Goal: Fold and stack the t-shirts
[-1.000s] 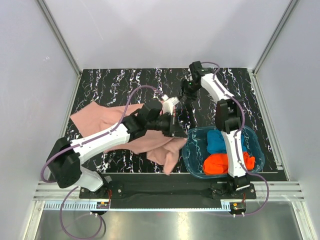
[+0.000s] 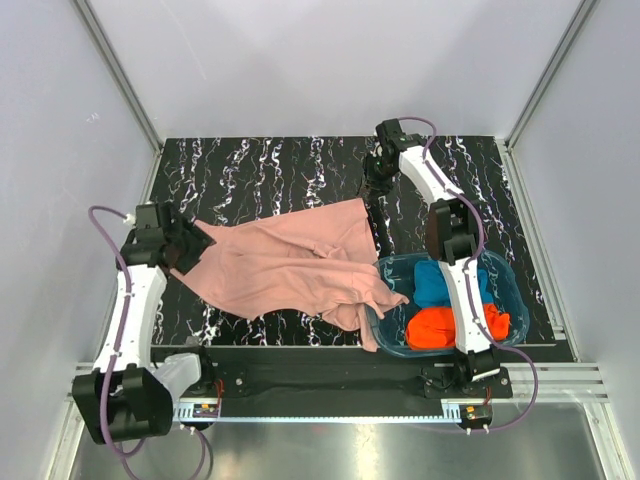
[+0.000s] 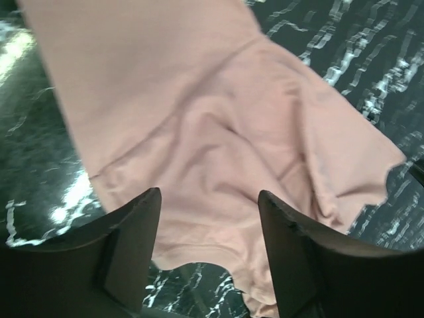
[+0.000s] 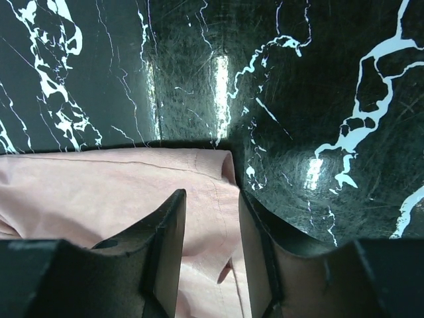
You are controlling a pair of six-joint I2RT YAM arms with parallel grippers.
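A pink t-shirt (image 2: 270, 260) is spread, wrinkled, over the left and middle of the dark marbled table. Its lower right part is bunched and reaches the bin's rim. At the shirt's left end, my left gripper (image 2: 203, 238) hovers above the cloth; in the left wrist view its fingers (image 3: 136, 232) are apart and hold nothing. My right gripper (image 2: 366, 188) is by the shirt's upper right corner. Seen from the right wrist, its fingers (image 4: 173, 222) stand apart over that folded corner (image 4: 222, 169), without gripping it.
A teal bin (image 2: 512, 300) at the right front contains a blue cloth (image 2: 430, 285) and an orange cloth (image 2: 430, 328). Bare table (image 2: 260, 175) lies behind the shirt. The right arm crosses above the bin.
My left gripper has swept from near the bin to the shirt's left end. The shirt has shifted right, its lower right part now against the bin. The right gripper has moved only slightly.
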